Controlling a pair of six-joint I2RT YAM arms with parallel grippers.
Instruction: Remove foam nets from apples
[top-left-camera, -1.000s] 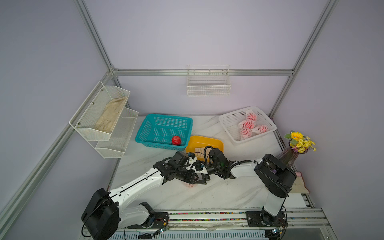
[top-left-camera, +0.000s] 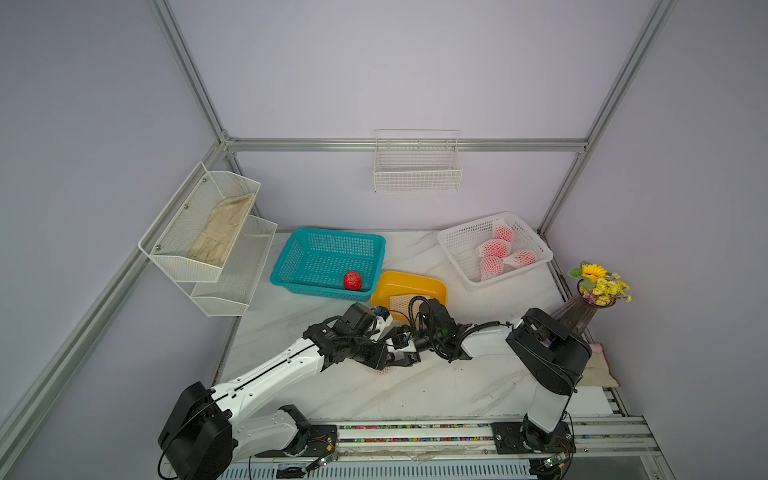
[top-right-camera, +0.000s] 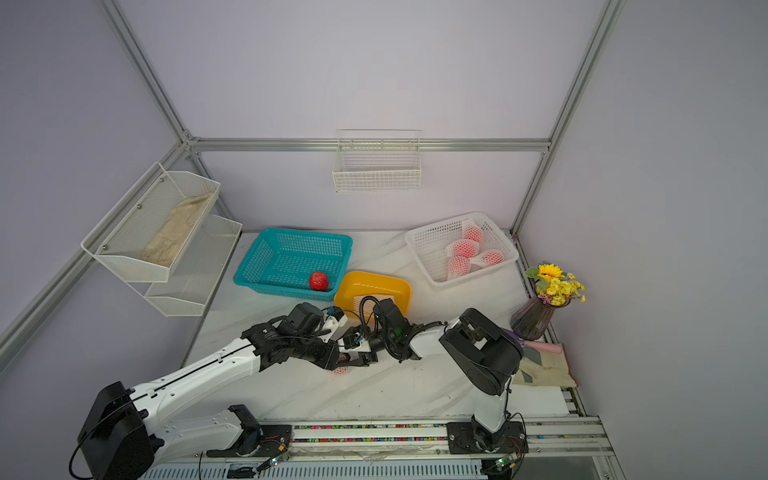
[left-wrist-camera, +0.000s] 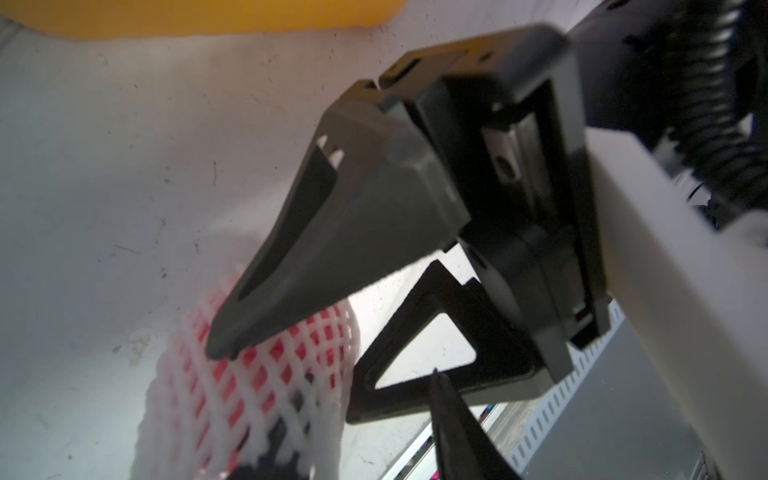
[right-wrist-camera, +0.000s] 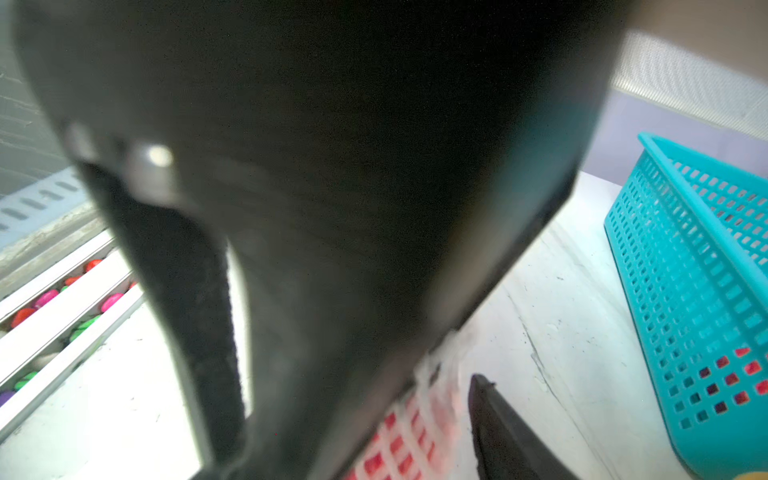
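A red apple in a white foam net lies on the table at the bottom of the left wrist view, partly covered by fingers. My right gripper reaches in from the right, fingers apart, one finger over the net and the other beside it. At the lower edge my left gripper has its fingers apart; dark patches show through the mesh around one of them. In the right wrist view a large black finger hides most of the netted apple. A bare red apple sits in the teal basket.
Several netted apples lie in the white basket at back right. A yellow tray holding a loose white net stands just behind the grippers. Both arms crowd together; the table is clear at front right.
The gripper ends have shifted only slightly at the netted apple, the right one a little toward the front. Baskets, tray and other apples have stayed where they were.
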